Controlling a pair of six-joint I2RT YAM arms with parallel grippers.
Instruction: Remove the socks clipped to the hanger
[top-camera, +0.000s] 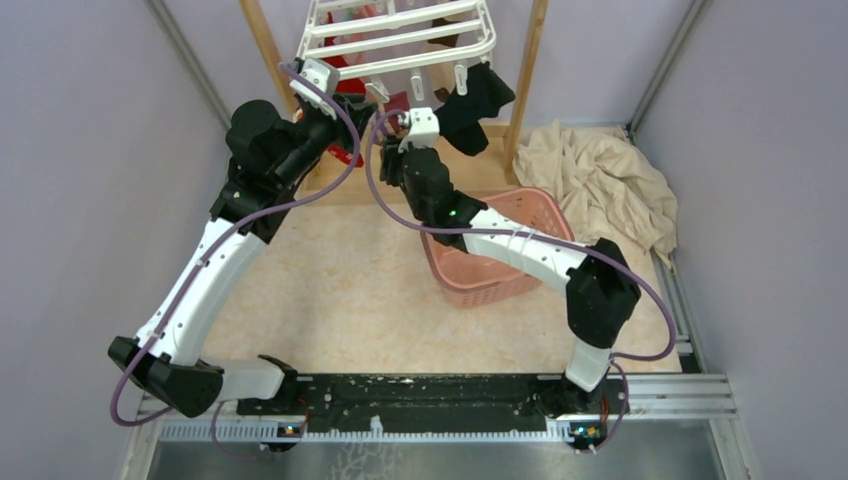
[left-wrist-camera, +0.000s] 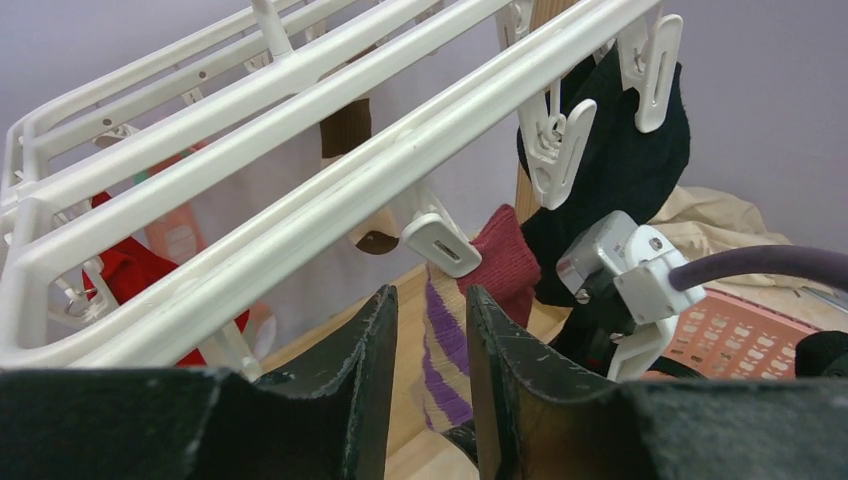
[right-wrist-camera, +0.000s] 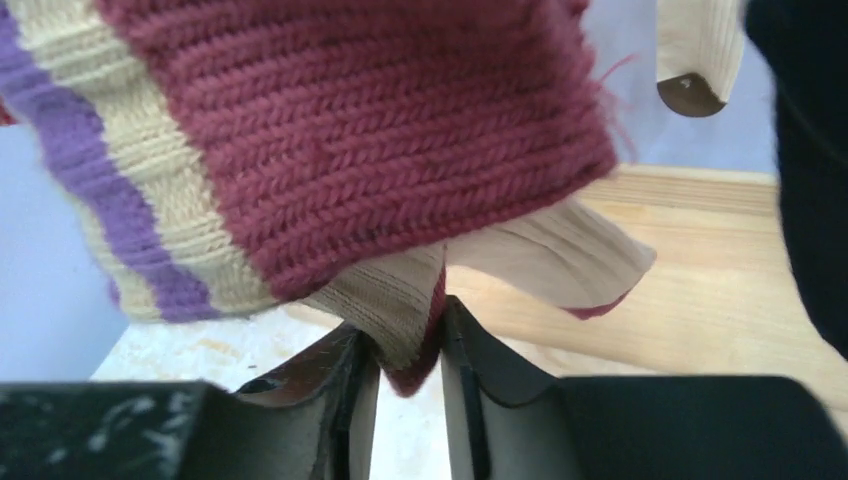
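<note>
The white hanger (left-wrist-camera: 300, 195) fills the upper left wrist view, with several socks hanging from its clips. A striped sock with a maroon part (left-wrist-camera: 508, 262) hangs beneath a white clip (left-wrist-camera: 442, 245). My left gripper is just below that clip, its fingers spaced apart; the sock shows beyond the gap, and I cannot tell whether they grip anything. In the right wrist view, the striped sock (right-wrist-camera: 370, 130) spreads close above my right gripper, and a beige cloth end with a maroon tip (right-wrist-camera: 405, 345) hangs between its close-set fingers. A black sock (top-camera: 472, 108) hangs right.
A pink basket (top-camera: 465, 270) stands under my right arm. Beige cloth (top-camera: 600, 185) lies heaped at the right, and wooden posts (top-camera: 528, 75) flank the hanger. The left middle of the floor is clear.
</note>
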